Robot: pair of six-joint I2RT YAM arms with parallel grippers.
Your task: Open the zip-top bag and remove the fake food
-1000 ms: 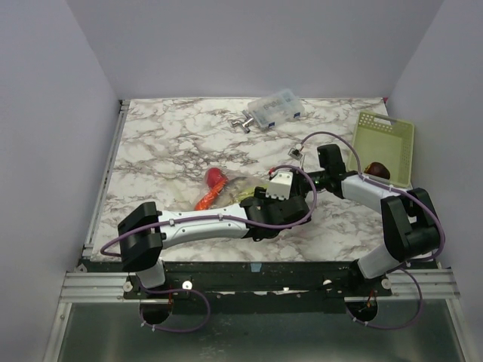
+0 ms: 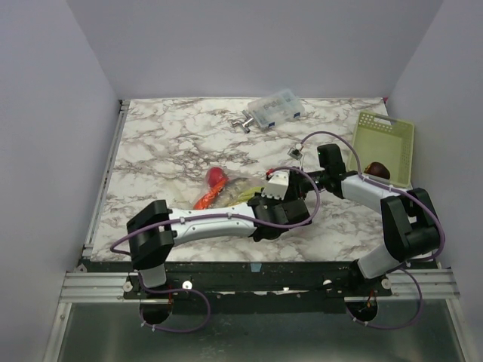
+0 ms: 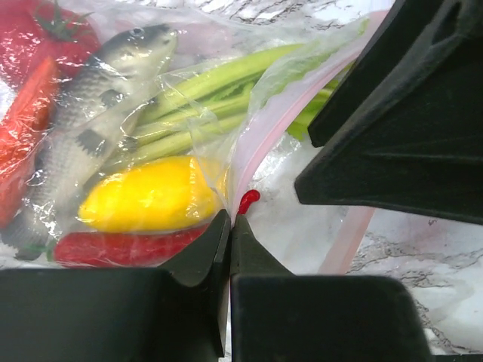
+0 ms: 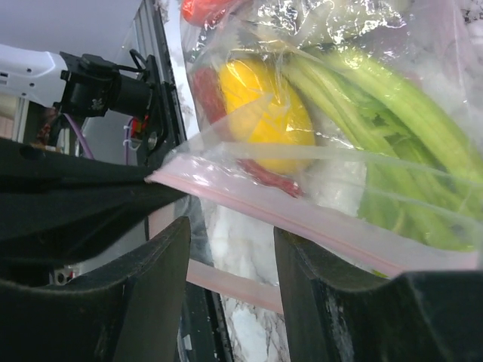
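Observation:
The clear zip bag (image 3: 283, 109) lies flat with its pink-edged mouth parted. Inside are a yellow lemon (image 3: 155, 194), green celery (image 3: 200, 90), a grey fish (image 3: 102, 105), a red chili pepper (image 3: 124, 247), a tomato (image 3: 64, 38) and a carrot-like orange piece (image 3: 26, 136). My left gripper is shut on one pink edge of the mouth. Its dark finger (image 4: 98, 192) meets that strip in the right wrist view. Partly open, my right gripper stands at the mouth, a gap between its fingertips; the other pink strip runs behind them.
A green basket (image 2: 413, 139) at the right holds a dark reddish item (image 2: 377, 170). Toward the back lies a clear plastic case (image 2: 275, 108), beside a small metal object (image 2: 243, 122). The marble table is bare at the back left.
My left arm has shifted right over the last second. The right arm has barely moved. The food stays in the bag.

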